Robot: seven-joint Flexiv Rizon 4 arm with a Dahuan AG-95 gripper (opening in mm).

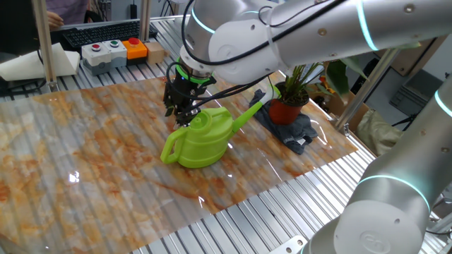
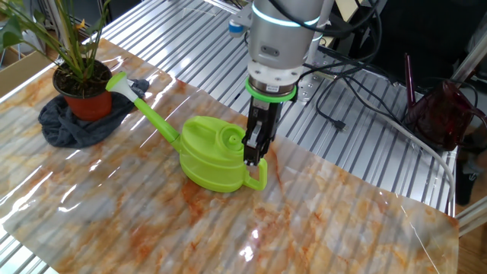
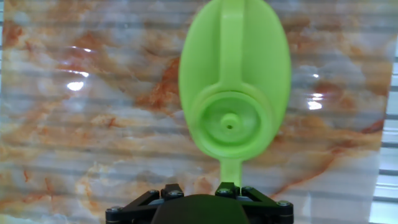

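Observation:
A light green watering can (image 1: 205,144) stands upright on the marbled sheet (image 2: 228,243), its spout towards the potted plant (image 2: 85,87). Its rear handle (image 2: 259,176) projects from the end opposite the spout. Above that end, my gripper (image 2: 253,156) points down. From above, in the wrist view, the fingers of my gripper are spread with a gap between them, and nothing is held there. The handle's strip (image 3: 231,169) runs down behind the right-hand finger. In exterior view 1 the fingertips are partly hidden behind the can and cables.
The plant's brown pot rests on a dark grey cloth (image 2: 57,125) by the spout tip. A button box (image 1: 104,56) and an orange switch box (image 1: 134,49) sit at the back. A dark red watering can (image 2: 441,114) is off the sheet. Much of the sheet is bare.

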